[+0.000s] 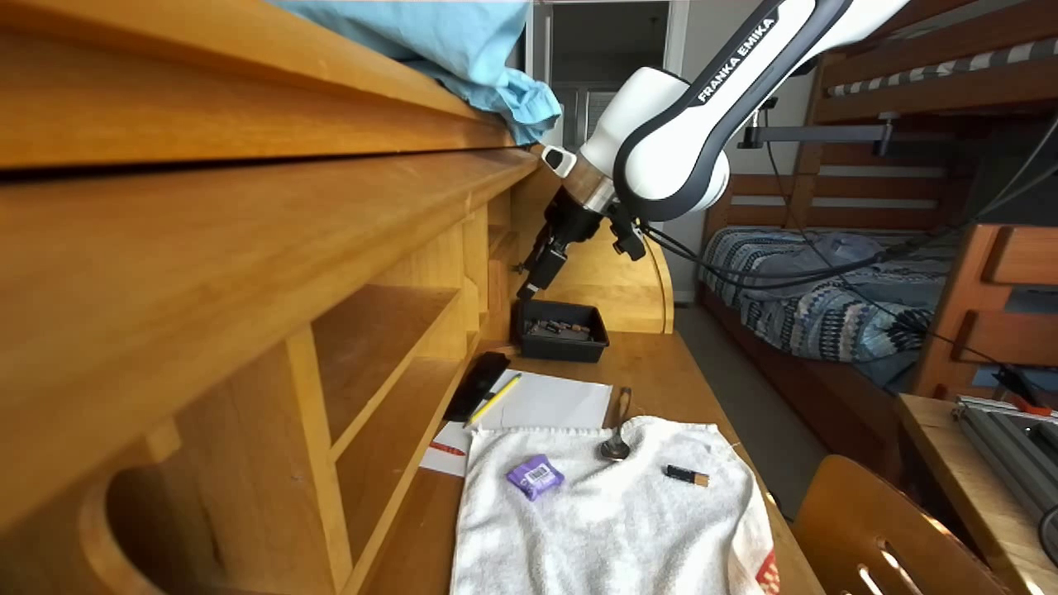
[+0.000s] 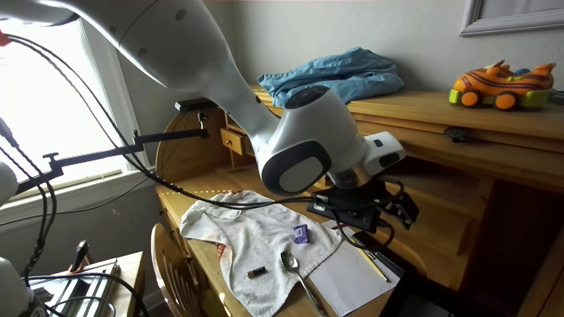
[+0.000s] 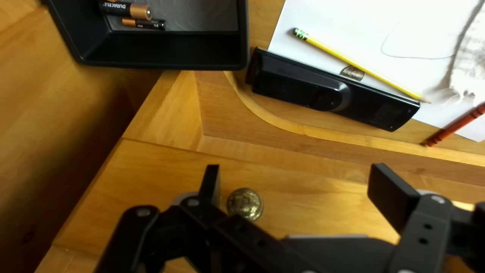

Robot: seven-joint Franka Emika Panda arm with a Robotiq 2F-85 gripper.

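Note:
Wide open, with nothing between its fingers, my gripper faces a wooden cabinet front in the wrist view. A round brass knob [image 3: 245, 204] on that wood shows just right of the left finger [image 3: 210, 184], inside the gap. Whether the finger touches the knob I cannot tell. In exterior view 1 the gripper [image 1: 523, 287] hangs tilted at the left of the desk's far end, close to the cabinet and above a black bin [image 1: 563, 347]. Exterior view 2 has the gripper [image 2: 410, 214] at the right, near the shelves.
Batteries [image 3: 125, 9] lie in the bin. On the desk are a black device [image 3: 334, 91], a yellow pencil [image 3: 350, 59] and a red crayon [image 3: 454, 125]. A white towel [image 1: 595, 535] carries a purple packet [image 1: 536, 477], a spoon [image 1: 615, 448] and a battery [image 1: 686, 476].

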